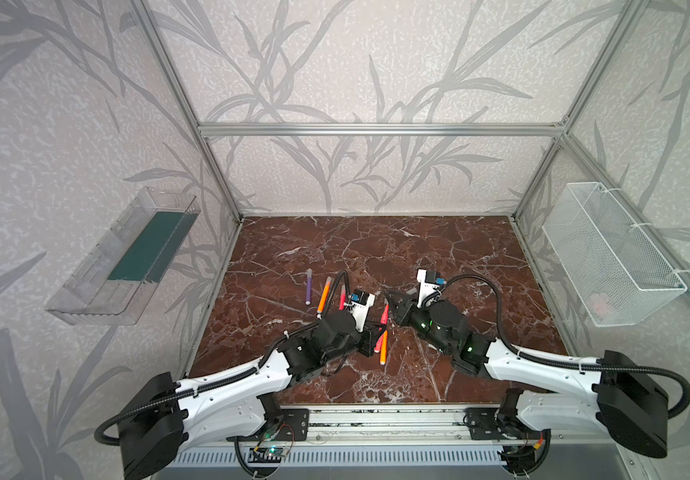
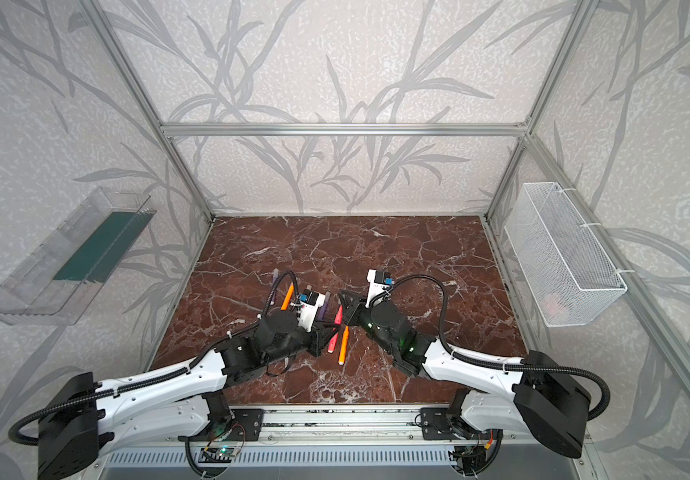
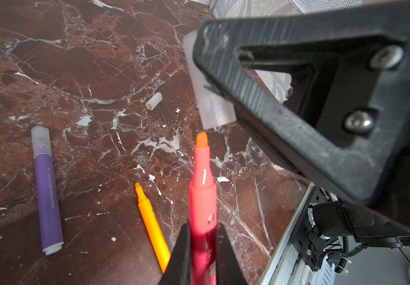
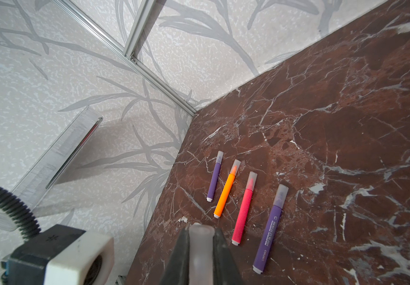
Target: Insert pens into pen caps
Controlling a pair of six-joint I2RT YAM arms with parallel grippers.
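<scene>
My left gripper is shut on an uncapped red pen (image 3: 203, 204), tip upward, in the left wrist view. Just above the tip hangs a clear cap (image 3: 205, 99), held by my right gripper; the two appear apart. An uncapped orange pen (image 3: 152, 225) and a loose cap (image 3: 154, 100) lie on the table, beside a capped purple pen (image 3: 47, 199).
The right wrist view shows a row of capped pens (image 4: 244, 211) on the marble table (image 4: 347, 142). A clear tray (image 1: 81, 296) hangs on the left wall, a mesh basket (image 1: 617, 280) on the right. The table's back is clear.
</scene>
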